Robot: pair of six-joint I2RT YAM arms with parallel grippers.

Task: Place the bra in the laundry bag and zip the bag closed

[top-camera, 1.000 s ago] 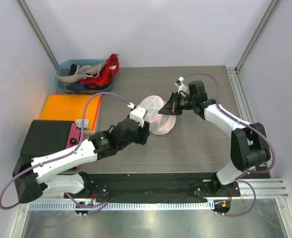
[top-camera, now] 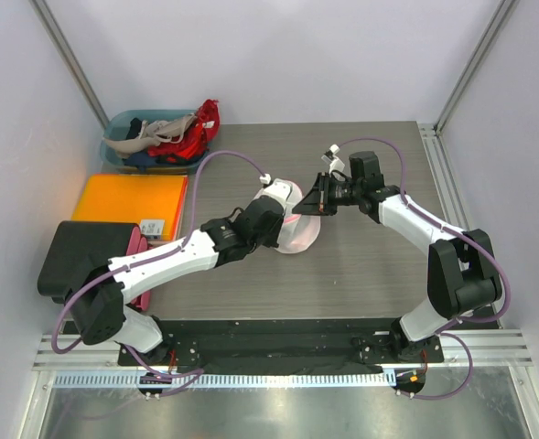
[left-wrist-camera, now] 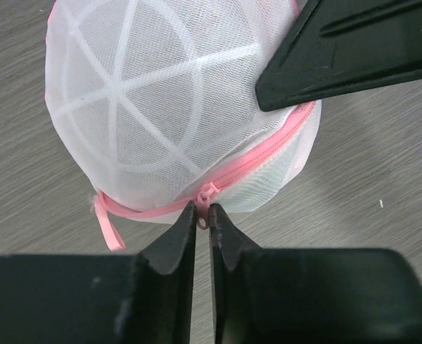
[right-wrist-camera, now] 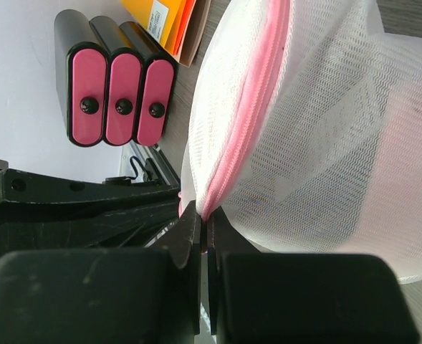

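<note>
The white mesh laundry bag [top-camera: 298, 236] with pink zipper [left-wrist-camera: 266, 149] is held up over the middle of the table. My right gripper is shut on the bag's edge along the zipper. My left gripper has its fingertips closely around the pink zipper pull at the lower edge of the bag; whether it grips it is hard to tell. A pale pink shape [right-wrist-camera: 393, 165] shows through the mesh; I cannot tell whether it is the bra.
A blue bin [top-camera: 113, 137] with red and beige cloth items stands at back left. An orange folder [top-camera: 123, 201] and a black case with pink ends [right-wrist-camera: 87, 118] lie on the left. The table's right side [top-camera: 388, 283] is clear.
My left arm has moved right and up to the bag, its fingertips now at the zipper pull. The right gripper has stayed nearly still, holding the bag.
</note>
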